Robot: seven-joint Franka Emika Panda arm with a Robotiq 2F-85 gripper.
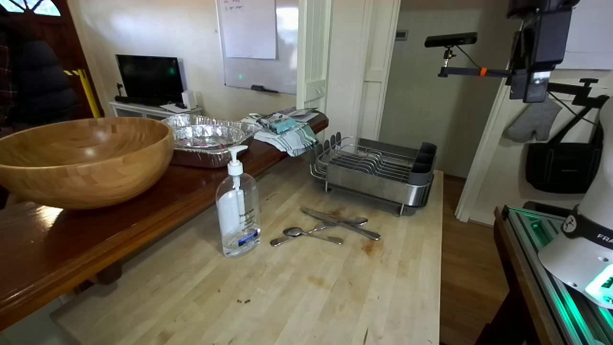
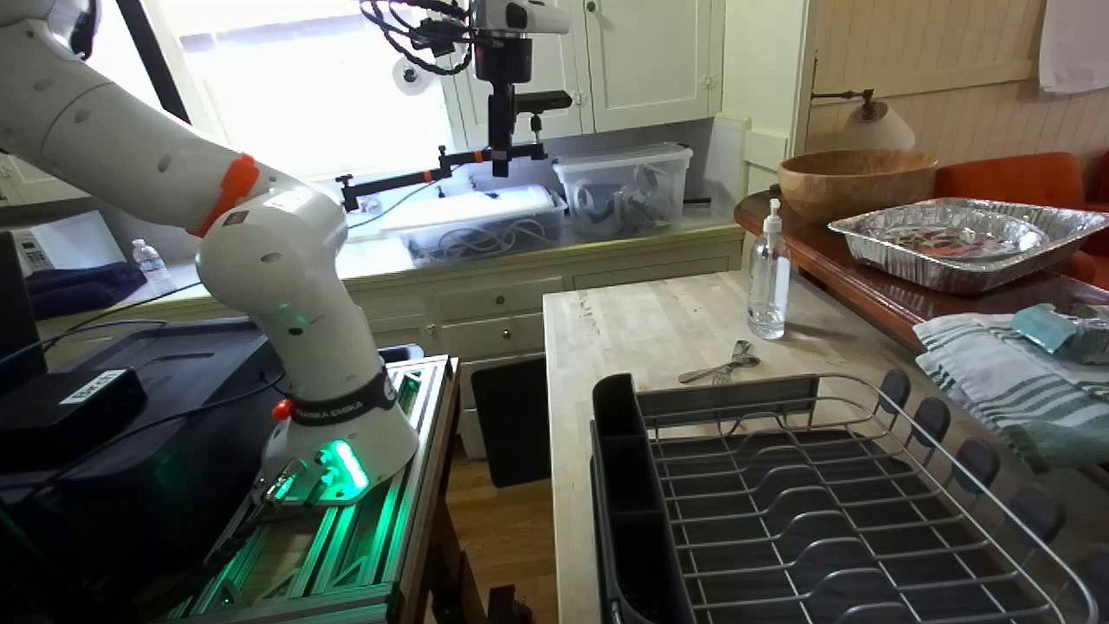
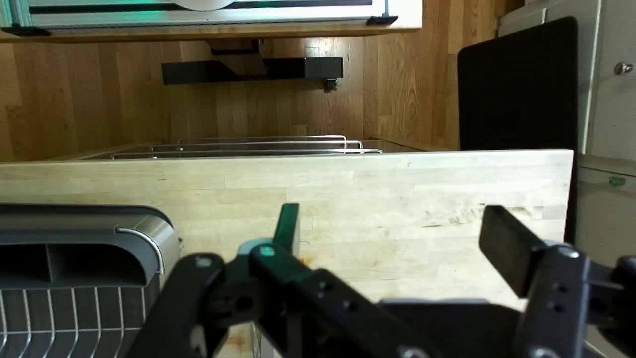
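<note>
Wide apart, the two fingers of my gripper have nothing between them in the wrist view. In exterior view 1 the gripper hangs high at the upper right, well clear of the table. Several pieces of cutlery lie crossed in a loose pile mid-table, among them a knife (image 1: 339, 223) and a spoon (image 1: 294, 232). Behind them is a metal dish rack (image 1: 368, 175) with a dark cutlery holder (image 1: 423, 164) on its right end. A clear pump bottle (image 1: 238, 215) stands upright left of the cutlery. My gripper hides the cutlery in the wrist view.
Along the left, a raised brown counter (image 1: 132, 212) carries a large wooden bowl (image 1: 86, 161), foil trays (image 1: 210, 138) and striped towels (image 1: 287, 140). The front of the light wooden table (image 1: 322, 299) is clear. A floor gap separates it from my base.
</note>
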